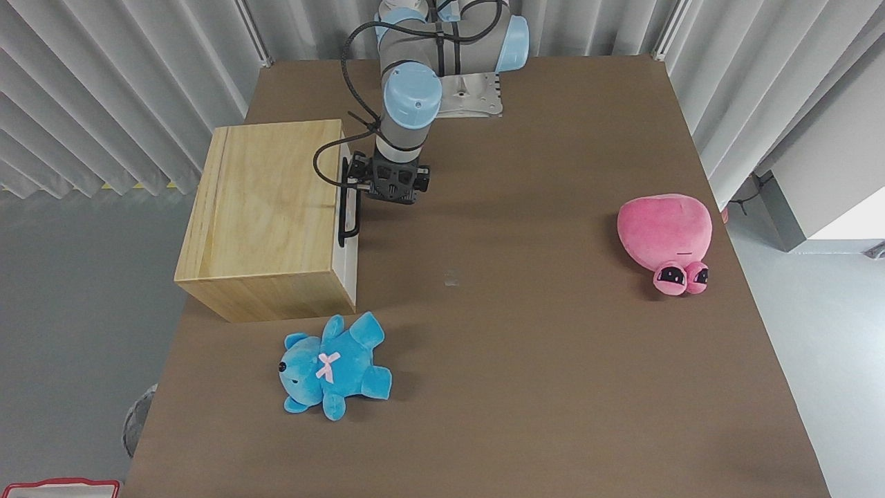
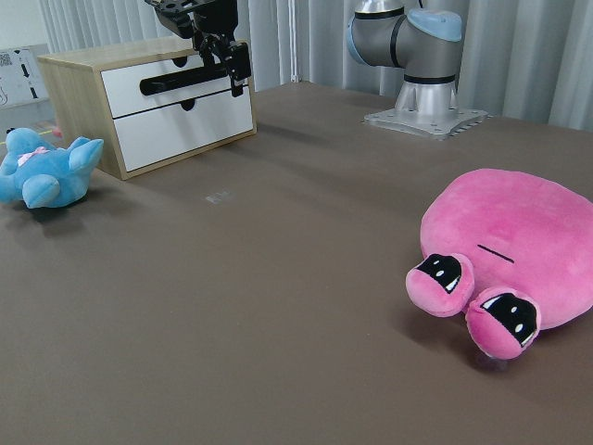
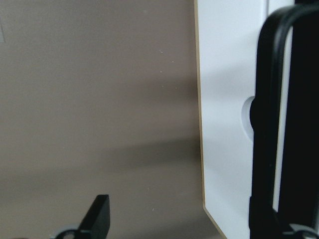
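Observation:
The wooden cabinet (image 1: pixel 257 207) stands at the left of the table, its upper drawer (image 2: pixel 139 76) closed flush in the front and left views. My black gripper (image 2: pixel 222 69) is right at that drawer's long black handle (image 3: pixel 271 124); whether it is open or shut does not show clearly. In the wrist view the handle fills the right side, beside the white drawer front (image 3: pixel 224 149), with a black gripper part at the bottom left. The drawer's inside is hidden.
A blue teddy bear (image 1: pixel 336 373) lies just in front of the cabinet. A pink plush (image 1: pixel 664 236) sits at the table's right edge. The middle of the brown table (image 1: pixel 523 357) is clear.

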